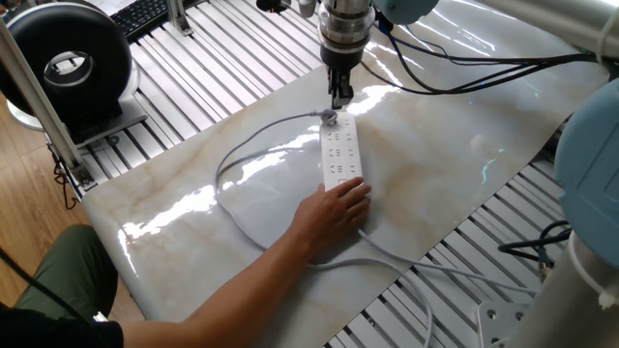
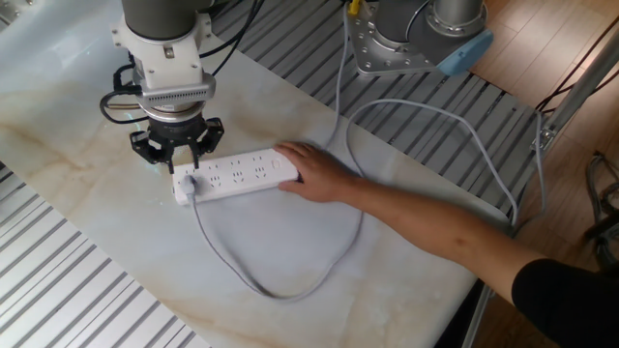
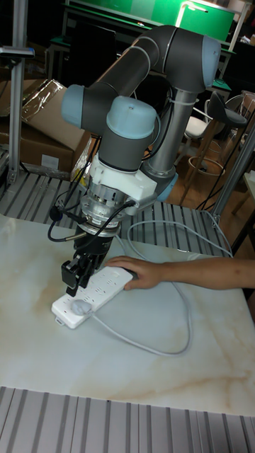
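Note:
A white power strip (image 2: 237, 175) lies flat on the marbled sheet, with a person's hand (image 2: 314, 172) resting on its far end from the gripper. A grey plug (image 2: 190, 184) sits at the other end of the strip, its cord (image 2: 224, 256) looping across the sheet; how deep its pins go cannot be seen. My gripper (image 2: 184, 166) points down just above that end, its two fingers apart and nothing visibly between them. In exterior view 1 the plug (image 1: 329, 117) shows clear below and to the left of the gripper (image 1: 338, 104).
The person's forearm (image 1: 247, 290) crosses the near part of the sheet. Slatted metal table (image 2: 58, 290) borders the sheet. Black cables (image 1: 484, 77) hang by the arm. Bare sheet (image 1: 435, 164) lies to the right of the strip in exterior view 1.

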